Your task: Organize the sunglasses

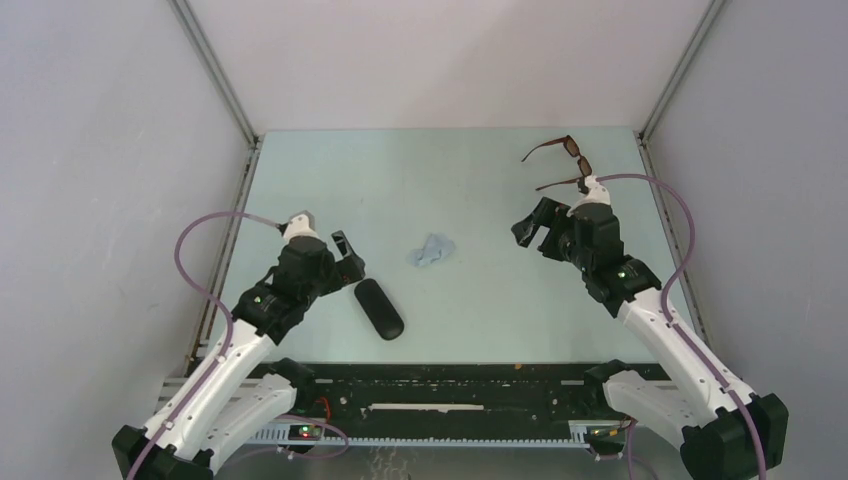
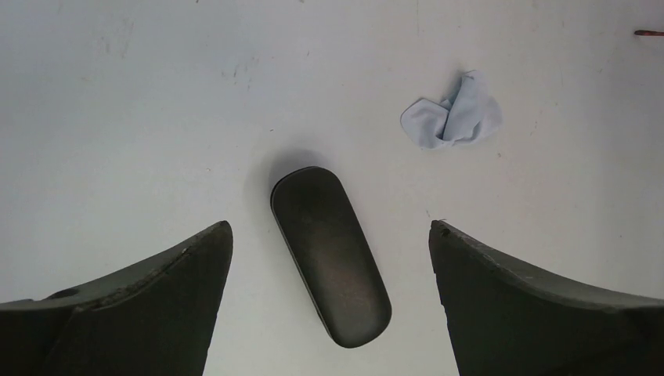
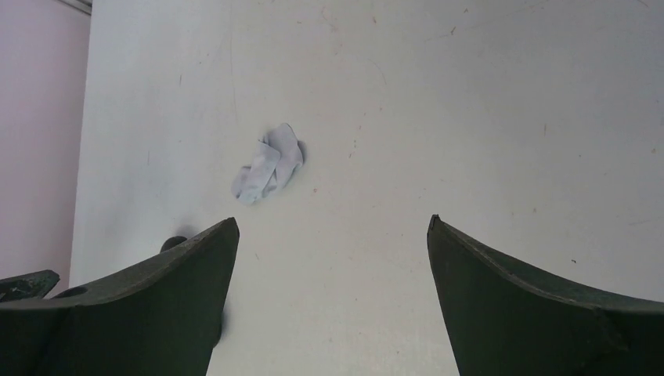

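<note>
Brown-framed sunglasses [image 1: 571, 147] lie with their temples spread at the back right of the table, partly hidden by the right arm. A closed black glasses case [image 1: 379, 309] rests near the front, left of centre. Between them is a crumpled pale blue cloth [image 1: 432, 250]. My left gripper is open above the case, its fingers wide apart on either side of it, not touching it. Over bare table my right gripper stands open and empty, in front of the sunglasses. One temple tip [image 2: 648, 33] peeks in at the left wrist view's corner.
Much of the pale table [image 1: 350, 180] is bare, especially the back left and the front right. Walls close in the sides and back. Along the front edge runs a dark strip [image 1: 450, 390] between the arm bases.
</note>
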